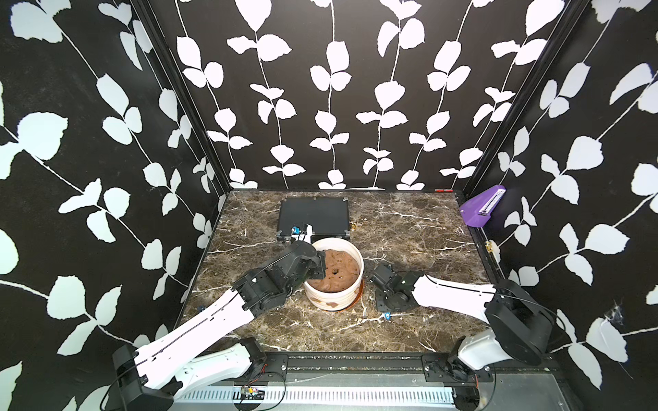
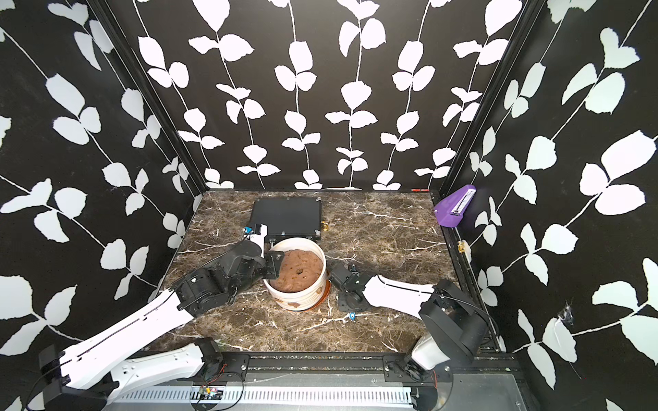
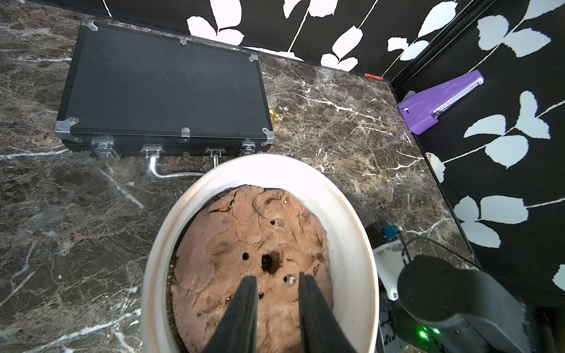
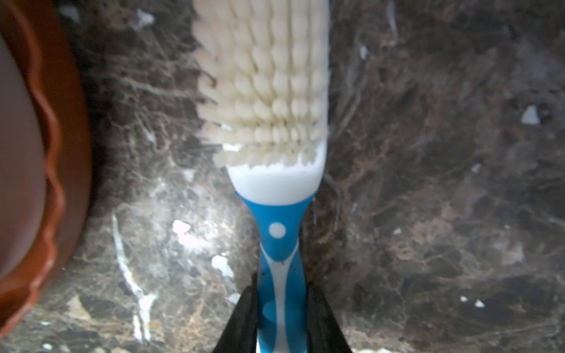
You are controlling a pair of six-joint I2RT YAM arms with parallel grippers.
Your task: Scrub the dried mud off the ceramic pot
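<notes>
The white ceramic pot (image 1: 331,300) stands upright mid-table, brown patches on its outer wall and brown soil (image 3: 253,235) inside. Its orange saucer (image 4: 73,147) shows at the left edge of the right wrist view. My left gripper is over the pot, its fingers parted, with only soil visible through the gap. On the table right of the pot lies a brush with pale bristles (image 4: 267,76) and a blue-and-white handle (image 4: 276,235). My right gripper has its fingers close on both sides of that handle; whether they press on it cannot be told.
Behind the pot lies a black case (image 3: 164,82) with a metal handle. A purple holder (image 2: 455,205) is at the right wall. White flecks dot the table; its back right is clear.
</notes>
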